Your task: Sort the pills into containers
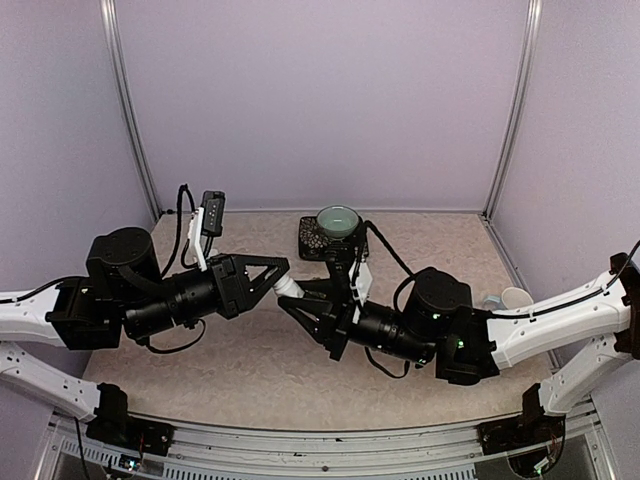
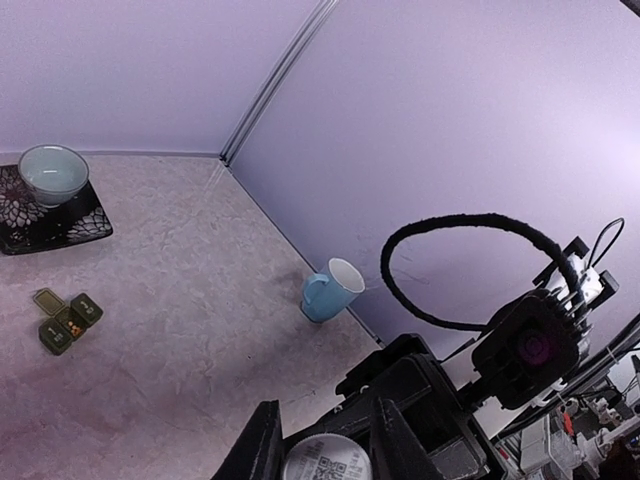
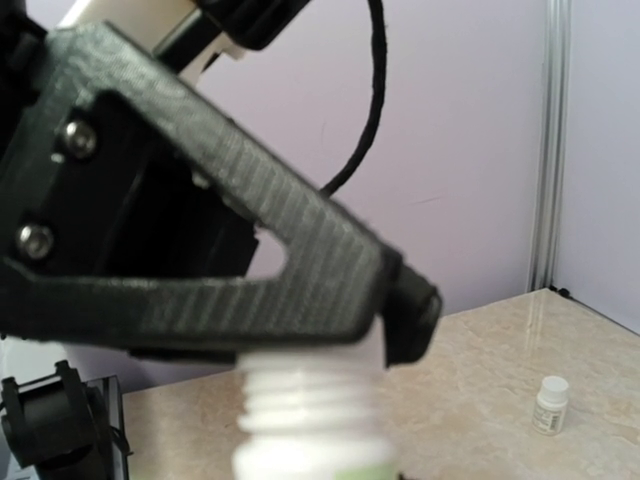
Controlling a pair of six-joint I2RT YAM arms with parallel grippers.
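Note:
A white pill bottle [image 1: 289, 288] is held in the air between my two grippers, above the middle of the table. My right gripper [image 1: 300, 297] is shut around its body. My left gripper [image 1: 278, 277] is shut on its top end, where a round white cap [image 2: 327, 462] shows between the fingers in the left wrist view. Ridged threads on the bottle neck [image 3: 305, 400] show below the left gripper's black finger [image 3: 300, 305] in the right wrist view. On the table lies a small green pill box [image 2: 70, 322] with lids up and orange bits inside.
Another small white bottle [image 3: 550, 405] stands on the table. A pale green bowl [image 1: 339, 221] sits on a black patterned tray [image 1: 312, 240] at the back. A light blue mug [image 2: 333, 290] is near the right wall. The table's front is clear.

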